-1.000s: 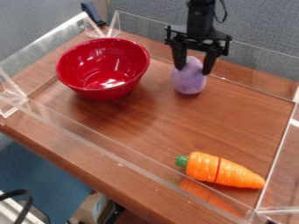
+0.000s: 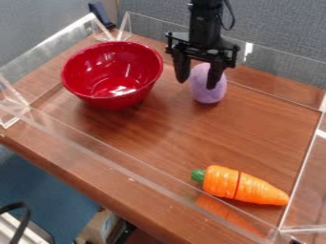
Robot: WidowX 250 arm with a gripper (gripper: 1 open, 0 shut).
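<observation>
My black gripper (image 2: pixel 197 67) hangs at the top centre, its fingers pointing down, just left of and at the upper part of a purple egg-shaped object (image 2: pixel 209 90). The fingers look apart; whether they touch the purple object is not clear. A red bowl (image 2: pixel 112 80) stands to the left. An orange toy carrot (image 2: pixel 239 186) with a green tip lies at the front right.
The wooden table (image 2: pixel 166 143) is bordered by low clear walls, with a grey panel behind. Its middle, between bowl and carrot, is free.
My gripper has come lower and a little to the left. The purple object has shifted slightly; the bowl and carrot stay put.
</observation>
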